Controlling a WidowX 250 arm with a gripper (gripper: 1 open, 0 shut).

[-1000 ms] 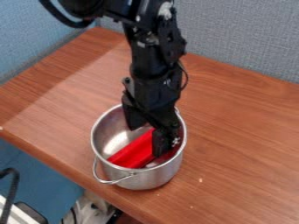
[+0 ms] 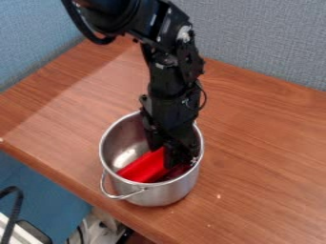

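A metal pot (image 2: 117, 143) with a wire handle stands on the wooden table near its front-left edge. A red elongated object (image 2: 145, 166) lies inside the pot. My black gripper (image 2: 171, 149) reaches down from above into the pot, over the right and back part of the red object. Its fingers are dark and partly hidden in the pot, so I cannot tell how far apart they stand or whether they touch the object.
The wooden table (image 2: 260, 162) is clear to the right and at the back left. A grey wall stands behind it. Beyond the front-left edge are a blue surface, cables and some white and dark items.
The gripper has shifted slightly within the pot and the arm above it stands a little differently. The pot has stayed in place.
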